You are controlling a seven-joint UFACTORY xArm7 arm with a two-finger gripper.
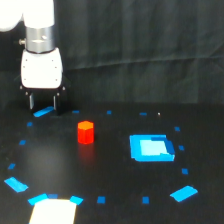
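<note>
A bright red hexagonal block (85,132) stands on the black table, left of the middle of the camera view. My white gripper (42,101) is at the upper left, behind and to the left of the block and apart from it. Its two thin dark fingers point down, spread with a gap between them and nothing visible in it. Right of the block is a blue square (136,150) with a smaller pale patch (154,148) in it.
Short blue strips, including one at the lower right (184,193), and several small blue marks dot the table. A cream-coloured object (53,212) is cut off by the bottom edge. Around the block the surface looks clear. A dark curtain (150,55) hangs behind.
</note>
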